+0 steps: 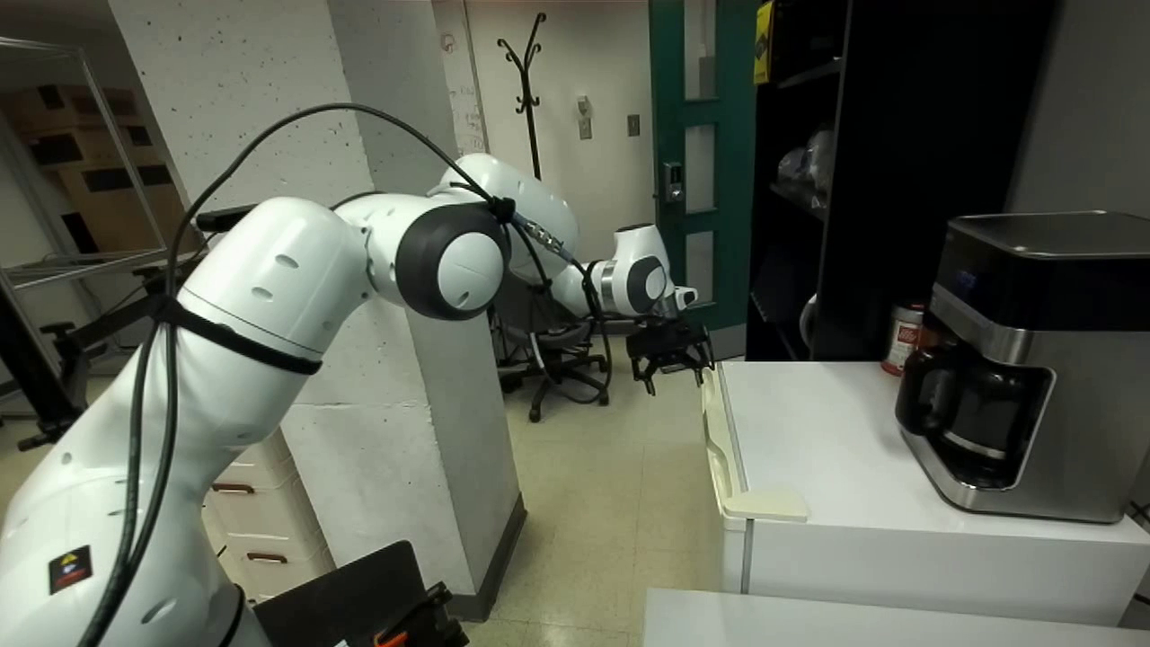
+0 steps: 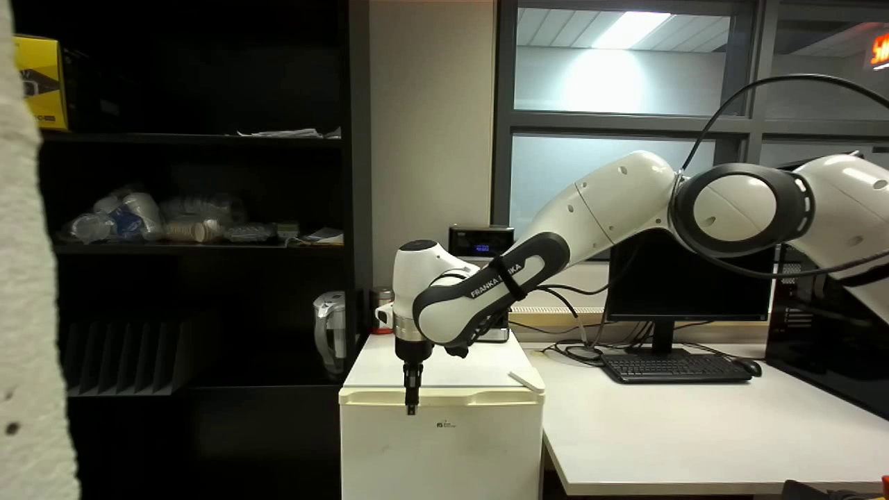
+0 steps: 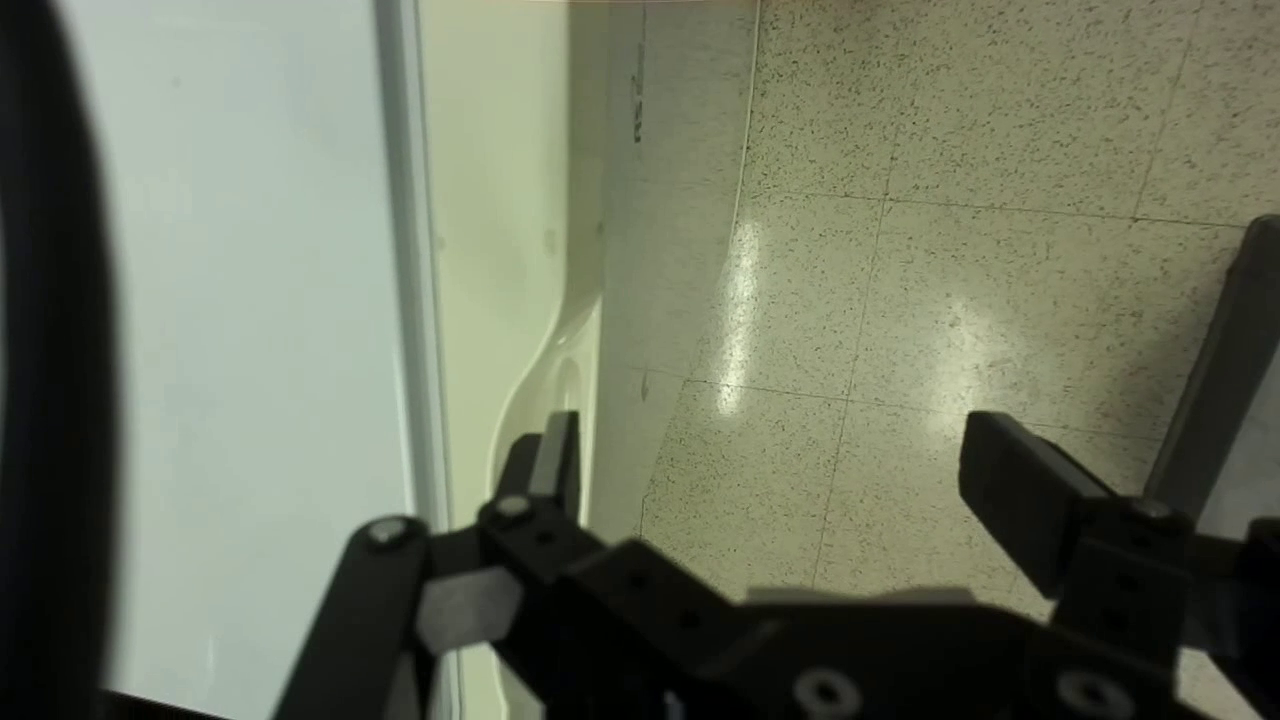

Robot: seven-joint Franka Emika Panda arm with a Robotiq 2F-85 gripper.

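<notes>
My gripper (image 1: pixel 676 379) stands open at the far front corner of a small white fridge (image 2: pixel 442 454), with nothing held between its fingers. In exterior view 2 the gripper (image 2: pixel 412 407) is seen edge-on, pointing down in front of the door's cream top edge (image 2: pixel 479 398). From the wrist view, the left finger (image 3: pixel 554 462) overlaps the curved grip recess (image 3: pixel 564 372) in that edge; contact cannot be made out. The right finger (image 3: pixel 1020 492) hangs out over the floor (image 3: pixel 912 324).
On the fridge top (image 1: pixel 830 431) stands a coffee maker (image 1: pixel 1062 388), with a red-labelled can (image 1: pixel 903 340) behind it. A concrete pillar (image 1: pixel 431 453) rises near the arm. A white desk (image 2: pixel 667 433) adjoins the fridge's right side. Floor in front of the door is clear.
</notes>
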